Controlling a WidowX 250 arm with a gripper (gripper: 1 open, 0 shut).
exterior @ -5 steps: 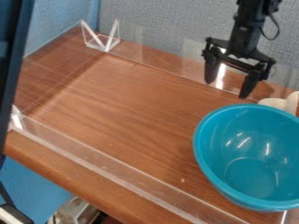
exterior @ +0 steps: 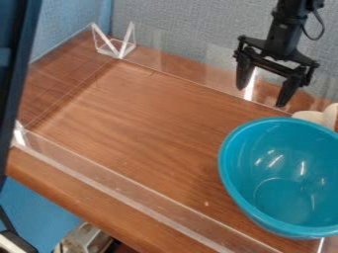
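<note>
My black gripper [exterior: 264, 87] hangs open at the upper right of the camera view, over the back of the wooden surface, its two fingers apart with nothing visible between them. A large teal bowl [exterior: 278, 198] stands at the front right. Behind it, partly hidden at the right edge, lies a pale beige object [exterior: 311, 117], just below and right of my gripper; I cannot tell what it is.
The wooden surface [exterior: 132, 128] is clear on the left and middle, bordered by clear plastic walls. A white bracket [exterior: 114, 40] sits at the back left corner. A dark part of my arm fills the left edge.
Over the last second my gripper has shifted very slightly; the bowl and the other things have not moved.
</note>
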